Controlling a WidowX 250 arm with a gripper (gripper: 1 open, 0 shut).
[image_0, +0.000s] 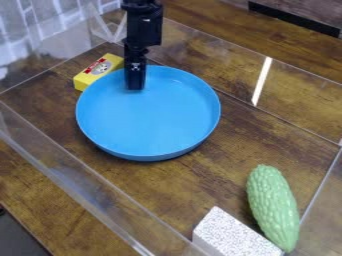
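Observation:
My black gripper (134, 78) reaches down from the top of the view, its fingertips at the back rim of a large blue plate (148, 118), slightly left of centre. The gripper is open; whether it touches the plate is hard to tell. A small yellow box (94, 72) with a red label lies just left of the gripper, against the plate's back left edge.
A green bitter-melon-like vegetable (273, 205) lies at the lower right, beside a white speckled block (235, 234). Clear walls border the wooden surface (87, 195). Bare wood shows at the lower left and right of the plate.

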